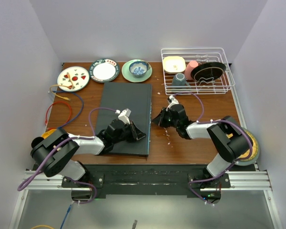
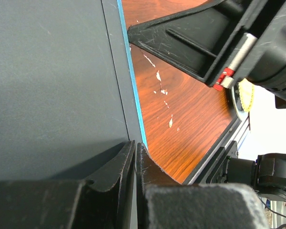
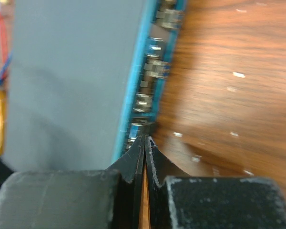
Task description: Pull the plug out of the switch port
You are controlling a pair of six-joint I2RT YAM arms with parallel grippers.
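A flat dark grey switch (image 1: 119, 95) lies on the wooden table, its port edge (image 3: 143, 95) facing right; sockets with metal shells show in the right wrist view, but I cannot tell whether a plug is in one. My left gripper (image 1: 139, 136) is shut over the switch's top near its right edge; what is between its fingers is hidden (image 2: 136, 148). My right gripper (image 1: 155, 121) is shut with nothing visible between its fingers, its tips (image 3: 142, 140) at the lower end of the visible port row.
A dish rack (image 1: 198, 86) stands at the back right, plates (image 1: 103, 70) along the back. Loose red and blue cables (image 1: 62, 105) lie left of the switch. Wood with white flecks is clear right of it.
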